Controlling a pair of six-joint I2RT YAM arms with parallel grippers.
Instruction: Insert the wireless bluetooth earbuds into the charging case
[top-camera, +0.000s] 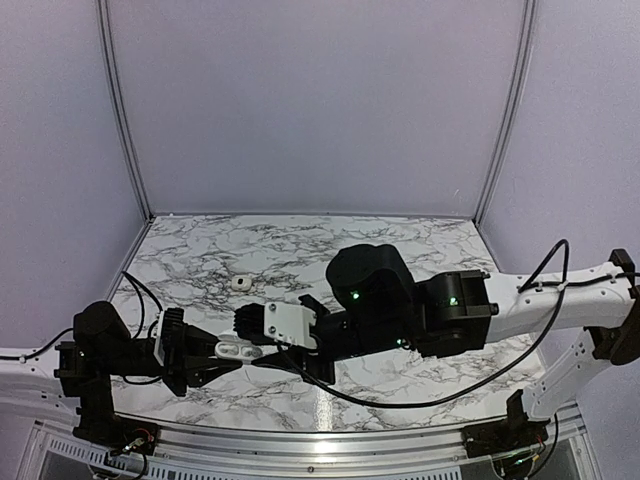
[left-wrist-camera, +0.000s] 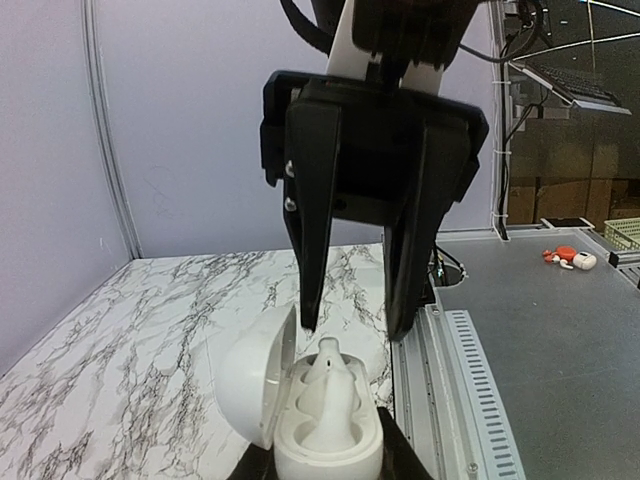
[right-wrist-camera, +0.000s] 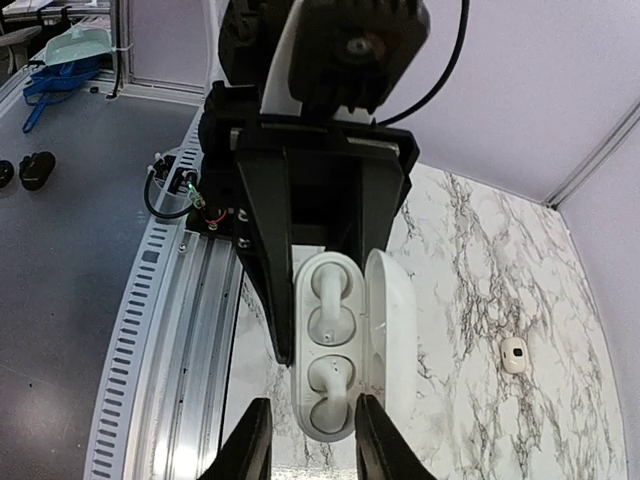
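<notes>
A white charging case (right-wrist-camera: 345, 345) with its lid raised is held by my left gripper, which is shut on it. In the right wrist view both earbud hollows face up, with a white earbud (right-wrist-camera: 331, 300) in the far one and another earbud (right-wrist-camera: 332, 388) in the near one. Whether they sit fully down cannot be told. My right gripper stands open just above the case, with a gap between its fingertips and nothing gripped. From the right wrist, its fingertips show at the case's near end.
A small white square box (top-camera: 241, 283) lies on the marble table (top-camera: 420, 250), behind the grippers. A cable (top-camera: 440, 400) loops from the right arm low across the front. Much of the table's right and back is clear.
</notes>
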